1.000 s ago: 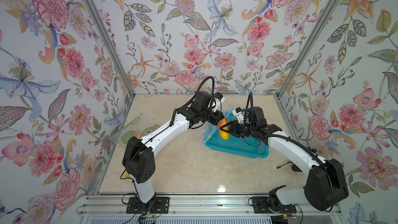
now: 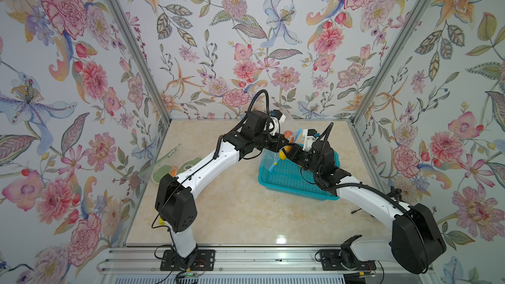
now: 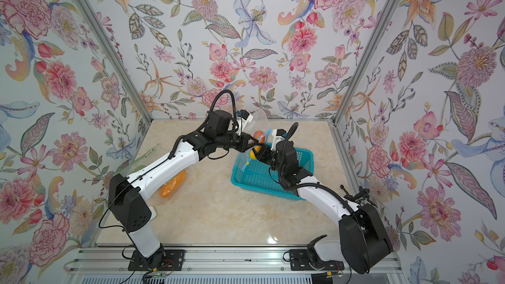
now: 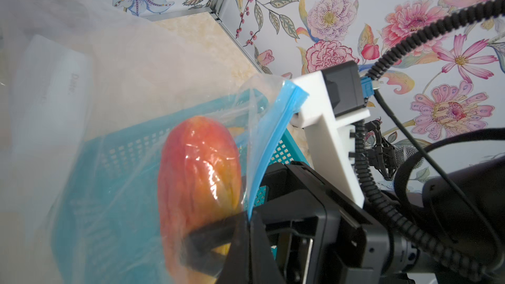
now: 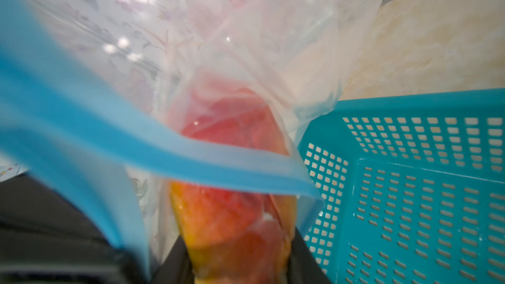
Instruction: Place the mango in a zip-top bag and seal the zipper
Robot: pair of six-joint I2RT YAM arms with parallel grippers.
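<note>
The red and yellow mango lies with its far end inside the clear bag, behind film; in the right wrist view the bag's blue zipper strip (image 5: 236, 171) crosses over its middle. My left gripper is shut on the bag's blue-edged mouth (image 4: 271, 136). The right gripper has its fingers on both sides of the mango (image 5: 231, 221), at its near end; whether they press on it cannot be told. One dark right finger (image 4: 210, 244) shows against the fruit in the left wrist view. Film (image 5: 273, 36) spreads beyond the mango.
Under both grippers stands a turquoise basket (image 2: 294, 192), its floor bare where visible. At the left of the table lie a green-patterned bag (image 2: 163, 173) and an orange item (image 3: 172, 184). The front middle of the table is clear.
The mango, hanging upright in the right gripper by the bag's mouth, has been tipped and carried up and back into the bag. The left gripper has risen slightly, moving right with the bag edge.
</note>
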